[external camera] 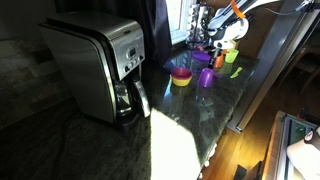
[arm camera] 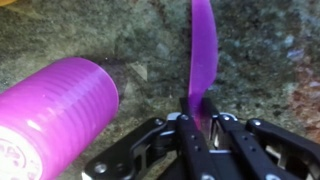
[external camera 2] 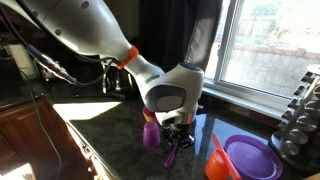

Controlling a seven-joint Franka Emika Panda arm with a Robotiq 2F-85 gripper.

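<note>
A purple plastic knife (arm camera: 203,50) lies along the middle of the wrist view, its lower part between the fingers of my gripper. The fingers stand close on either side of it; whether they press on it I cannot tell. In exterior view 2, the gripper (external camera 2: 178,132) points down at the counter with the purple knife (external camera 2: 172,156) below it. Left of the fingers, apart from them, is a ribbed purple cup (arm camera: 65,115), also a purple cup (external camera 2: 151,135) beside the gripper in exterior view 2.
Stacked bowls (external camera: 181,76) sit on the dark counter (external camera: 200,115). Near the window are an orange cup (external camera 2: 217,165), a purple plate (external camera 2: 255,158) and a spice rack (external camera 2: 296,125). A coffee maker (external camera: 105,65) stands in the foreground of exterior view 1.
</note>
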